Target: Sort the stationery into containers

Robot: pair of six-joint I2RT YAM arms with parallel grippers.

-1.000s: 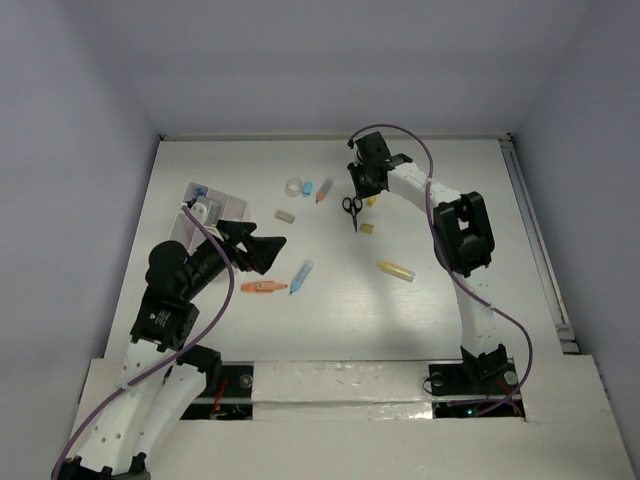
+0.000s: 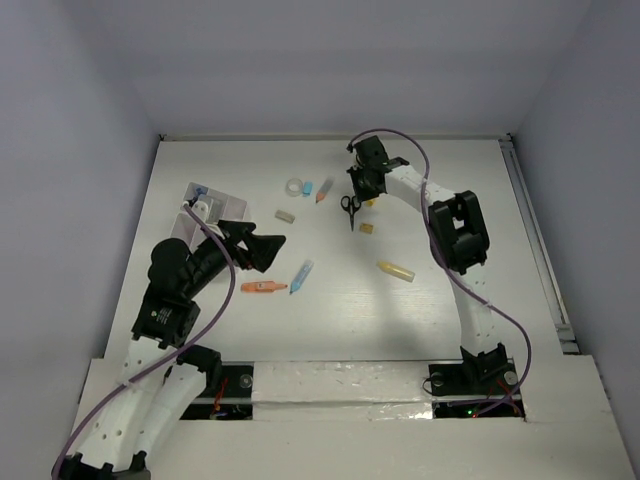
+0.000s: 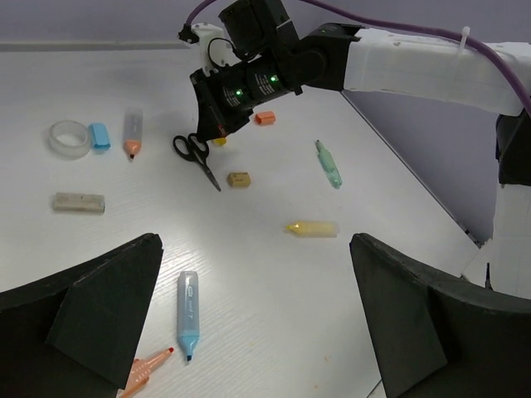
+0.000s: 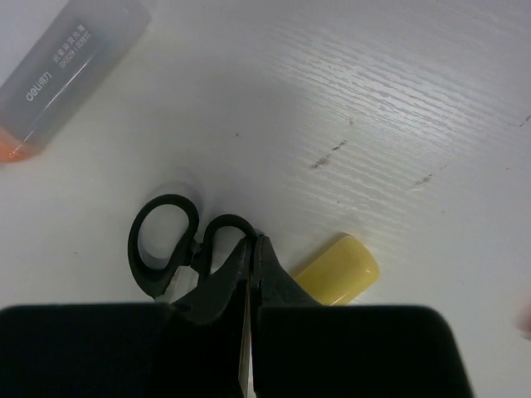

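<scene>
Black-handled scissors (image 2: 351, 209) lie near the back middle of the table. In the right wrist view my right gripper is shut on the right handle loop of the scissors (image 4: 163, 203), whose blades are mostly hidden behind the fingers. A yellow eraser (image 4: 340, 269) lies right beside the fingertips. My left gripper stands open with nothing between its fingers, over the left side of the table. Beyond it lie a blue marker (image 3: 188, 307) and an orange marker (image 2: 262, 286). A divided clear container (image 2: 232, 208) sits behind the left arm, partly hidden.
Tape roll (image 3: 69, 139), blue eraser (image 3: 99, 136), grey-orange marker (image 3: 133, 133) and a grey eraser (image 3: 79, 202) lie at the back left. A tan eraser (image 3: 239, 179), yellow marker (image 3: 314, 229) and green marker (image 3: 328, 164) lie farther right. The front middle is clear.
The scissors have shifted and turned slightly, their tip swinging left in the top view. The left arm looks almost still.
</scene>
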